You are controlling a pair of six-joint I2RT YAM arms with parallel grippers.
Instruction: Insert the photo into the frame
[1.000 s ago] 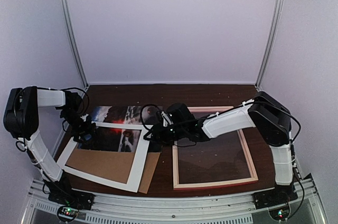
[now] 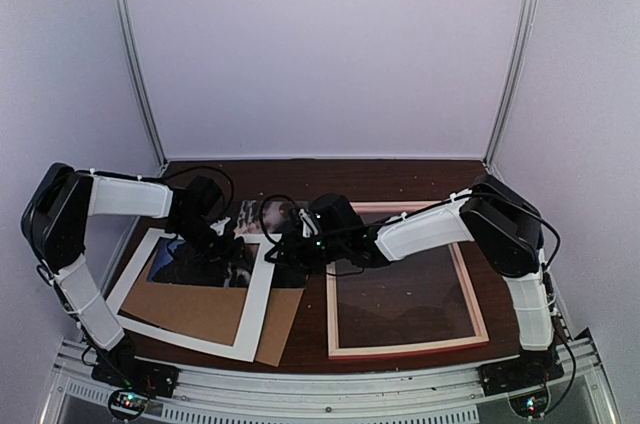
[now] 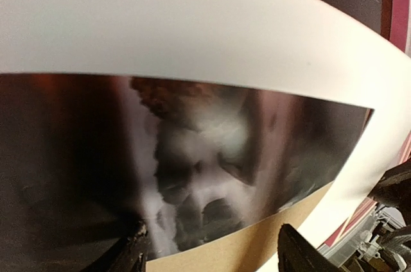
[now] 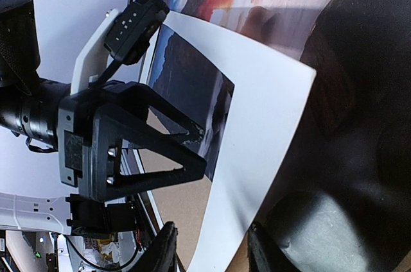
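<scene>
The white mat [image 2: 258, 309] lies tilted over a photo [image 2: 250, 214] and a brown board [image 2: 195, 312] at the table's left. Dark parts of the photo show through the mat's upper opening, and more of it sticks out past the far border. My left gripper is open above the photo and mat, with nothing held. At the mat's right border [image 4: 257, 118] is my right gripper, its fingers [image 4: 164, 246] apart; the border passes between or just below them, which I cannot tell. The wooden frame [image 2: 480, 306] lies on the right.
A clear sheet or pane seems to fill the wooden frame. Bare dark table [image 2: 316, 329] separates frame and board. Both arms reach in low, and my left gripper is close beside the mat's right border in the right wrist view.
My left gripper has moved right, from the mat's left side to over the photo. The mat and right gripper have shifted slightly left since about a second ago.
</scene>
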